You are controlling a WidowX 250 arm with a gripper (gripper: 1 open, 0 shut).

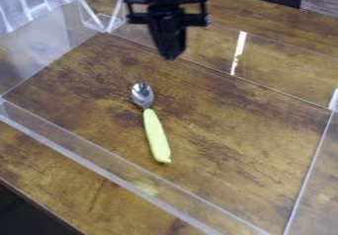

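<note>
A spoon with a steel bowl (142, 94) and a pale yellow-green handle (156, 135) lies on the wooden surface near the middle. Above and behind it, at the top of the camera view, the dark gripper (168, 39) is raised, blurred, and apart from the spoon. It looks shut, and nothing shows between its fingers.
Clear plastic walls surround the wooden work area, with a slanted near wall (106, 152) along the lower left. A white railing stands at the top left. The wood around the spoon is clear.
</note>
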